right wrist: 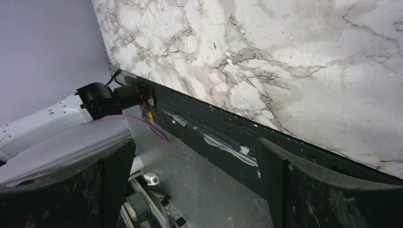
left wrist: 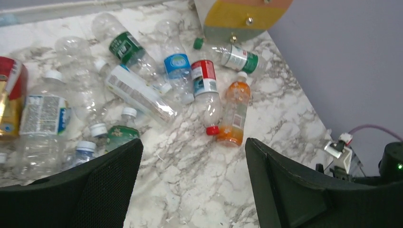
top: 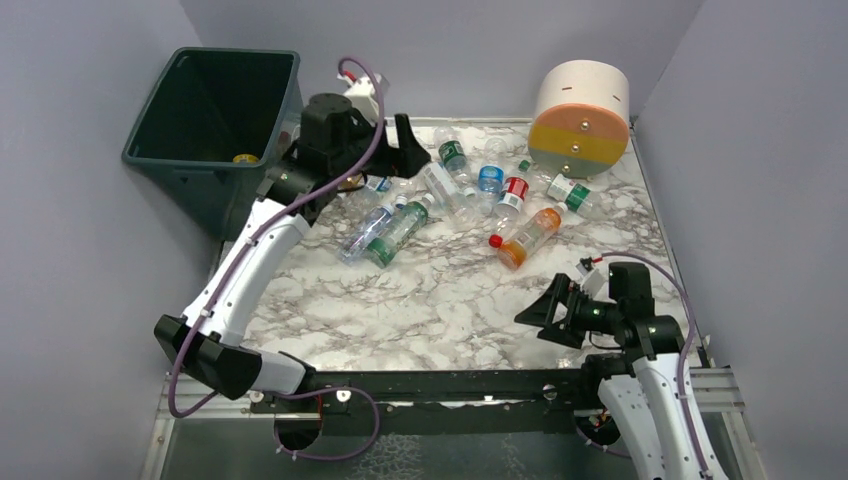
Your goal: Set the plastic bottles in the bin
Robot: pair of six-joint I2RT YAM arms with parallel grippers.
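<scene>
Plastic bottles lie clustered on the marble table: an orange bottle [top: 530, 236] [left wrist: 234, 111], a red-label bottle [left wrist: 205, 86], a green-label bottle [top: 398, 233] and several clear ones, with a red-and-amber can [left wrist: 10, 99] at the left wrist view's edge. My left gripper [top: 405, 150] is open above the cluster, nothing between its fingers. My right gripper [top: 548, 318] stands open and empty over the front right of the table. The green bin [top: 210, 168] stands at the back left with something yellow inside.
A cream cylindrical object [top: 580, 95] with an orange-and-yellow end sits at the back right. The front half of the table [top: 390, 315] is clear marble, bordered by a dark front rail. Grey walls enclose the sides and back.
</scene>
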